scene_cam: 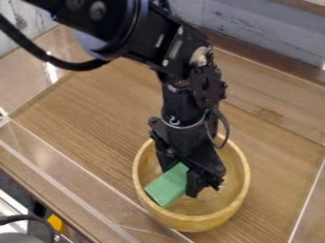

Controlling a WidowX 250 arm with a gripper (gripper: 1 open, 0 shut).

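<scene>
A pale yellow bowl (216, 211) stands on the wooden surface at the lower middle of the camera view. Inside it, on the left, lies a green block (165, 188), tilted, its upper end under the black gripper (191, 175). The gripper points down into the bowl and is shut on the green block, whose upper part the fingers partly hide.
A clear plastic wall runs along the left and lower-left edge, with cables and a small yellow object (53, 222) beyond it. A pale wall borders the back. The wooden surface (89, 114) is bare left and right of the bowl.
</scene>
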